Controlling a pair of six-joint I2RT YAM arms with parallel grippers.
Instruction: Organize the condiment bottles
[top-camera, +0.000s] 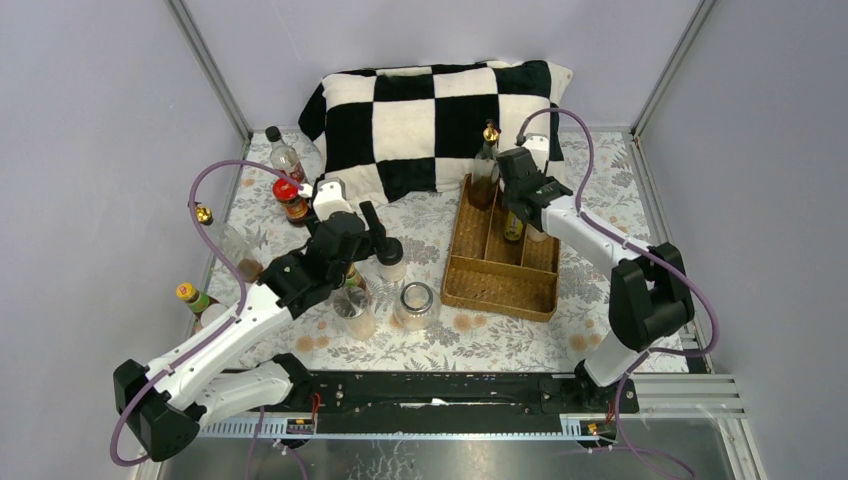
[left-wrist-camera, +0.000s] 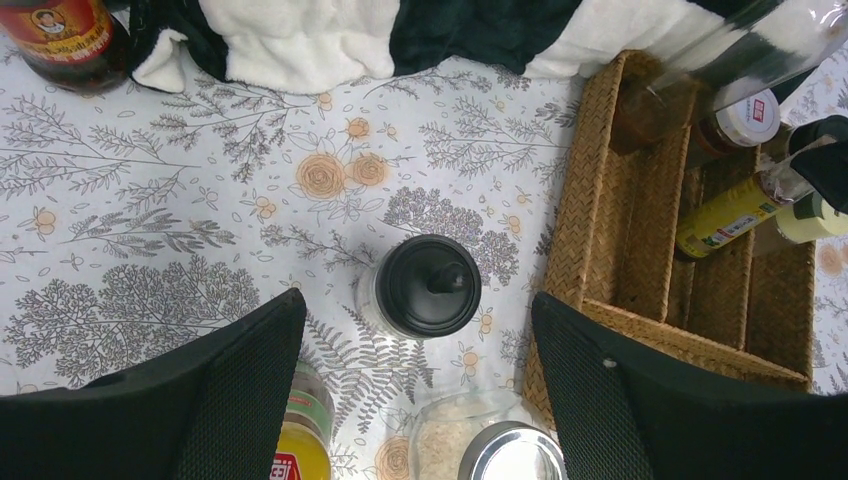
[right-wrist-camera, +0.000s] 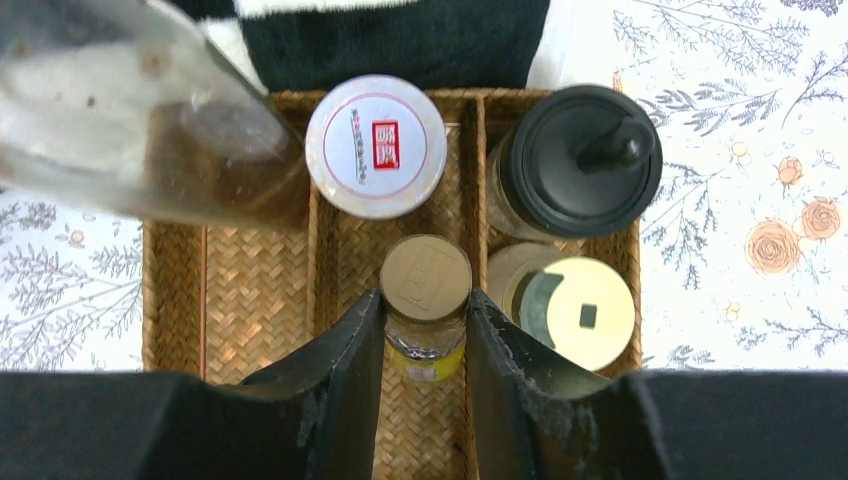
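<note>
In the right wrist view, a small bottle with a gold-brown cap (right-wrist-camera: 427, 278) and yellow label stands in the middle compartment of the woven tray (right-wrist-camera: 160, 300). My right gripper is shut on its upper part. From the left wrist view, the same yellow-labelled bottle (left-wrist-camera: 725, 218) looks tilted within the tray. A black-lidded jar (left-wrist-camera: 428, 286) stands on the table left of the tray. My left gripper is open above it, one finger (left-wrist-camera: 275, 325) on either side, apart from the lid.
The tray also holds a tall oil bottle (top-camera: 482, 180), a white-lidded jar (right-wrist-camera: 376, 147), a black-lidded jar (right-wrist-camera: 582, 160) and a cream-lidded one (right-wrist-camera: 580, 312). Its front compartment (top-camera: 500, 288) is empty. A glass jar (top-camera: 416, 305) and several bottles stand to the left.
</note>
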